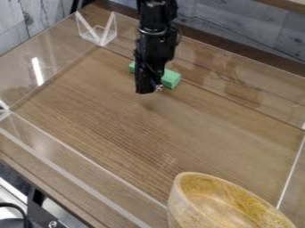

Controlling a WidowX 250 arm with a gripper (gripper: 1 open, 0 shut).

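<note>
My black gripper (pixel 149 84) hangs over the upper middle of the wooden table (pixel 119 142). A green block (pixel 169 78) lies just behind it, partly hidden by the arm. Whether the fingers are open or shut, or hold anything, is too small and dark to tell.
A large yellow bowl (pixel 226 205) stands at the front right. Clear plastic brackets stand at the left and back-left edges. A grey wall runs along the back. The middle and right of the table are otherwise clear.
</note>
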